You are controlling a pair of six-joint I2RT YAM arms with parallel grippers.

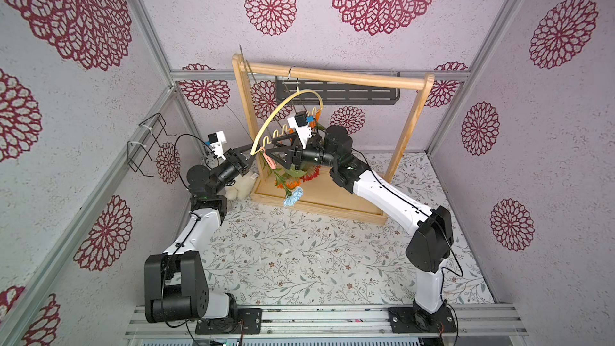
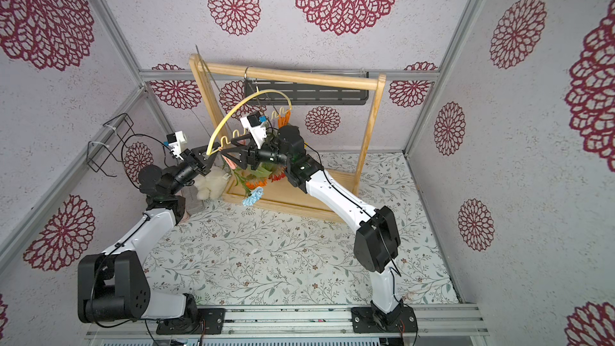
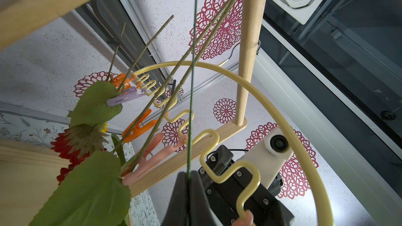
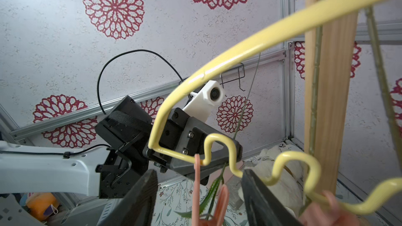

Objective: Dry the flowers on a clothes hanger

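The yellow arched hanger (image 1: 276,117) hangs from the wooden rack's top bar, with flowers clipped heads-down beneath it. A pale blue flower (image 1: 293,196) dangles at the near end below a pink clip (image 1: 270,161). In the left wrist view a thin green stem (image 3: 191,142) runs down between the fingertips of my left gripper, which is shut on it. My right gripper is open; its two fingers stand either side of the pink clip (image 4: 196,188), apart from it. Another pink clip (image 3: 146,163) grips a stem by the large leaf (image 3: 90,192).
The wooden rack's left post (image 4: 328,92) stands close to the hanger. A white plush toy (image 1: 242,185) sits beside the rack's base (image 1: 346,203). The floral tabletop in front is clear. Orange clips (image 3: 138,127) hold other flowers farther along the hanger.
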